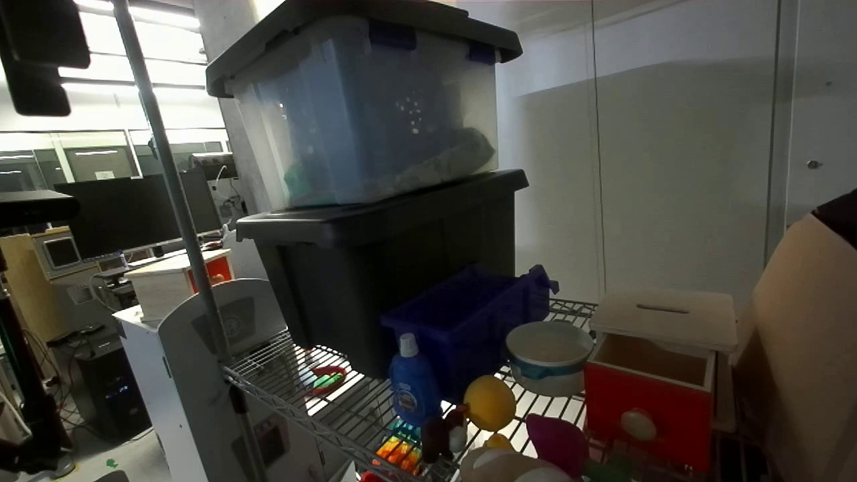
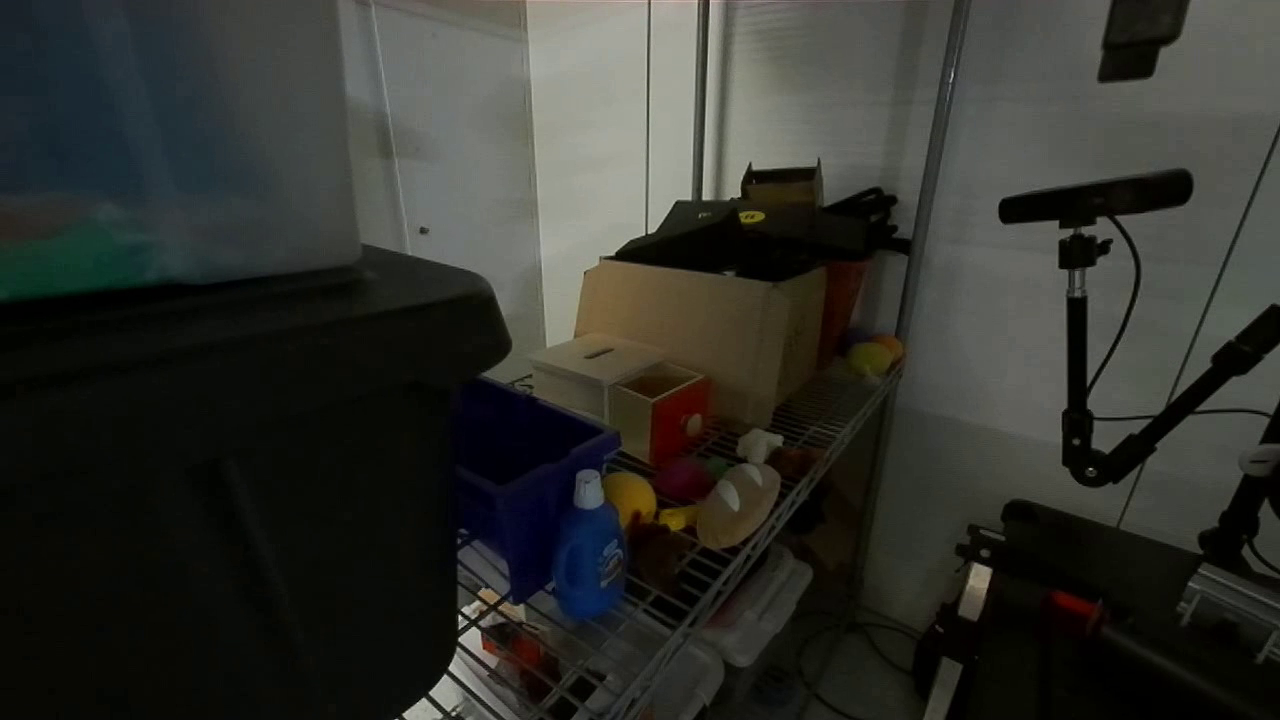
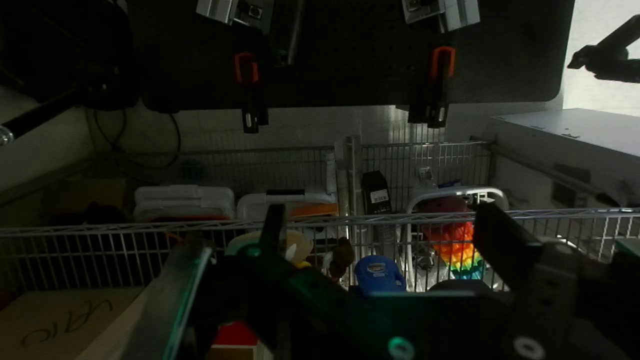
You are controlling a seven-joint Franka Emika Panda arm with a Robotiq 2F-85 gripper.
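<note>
The wrist view shows my gripper, and its tip shows at the top edge of both exterior views; its dark fingers are spread wide, with nothing held between them. Beyond and below the gap is a blue bottle (image 3: 376, 273) on the wire shelf, clear of the fingers. That blue bottle (image 1: 414, 381) stands upright with a white cap in exterior view 1. Beside it are a yellow ball (image 1: 490, 403) and a dark blue bin (image 2: 528, 504). A wooden box with a red drawer (image 1: 649, 414) stands farther along; the drawer is pulled out. A white bowl (image 1: 550, 361) sits between bin and box.
Stacked large bins, a clear one (image 1: 385, 120) over a black one (image 1: 402, 265), fill one shelf end. A cardboard box (image 2: 684, 318) occupies the other. A beige plush toy (image 2: 738, 504) and a magenta toy (image 1: 556, 443) crowd the shelf's front. The metal shelf edge (image 3: 324, 222) crosses the wrist view.
</note>
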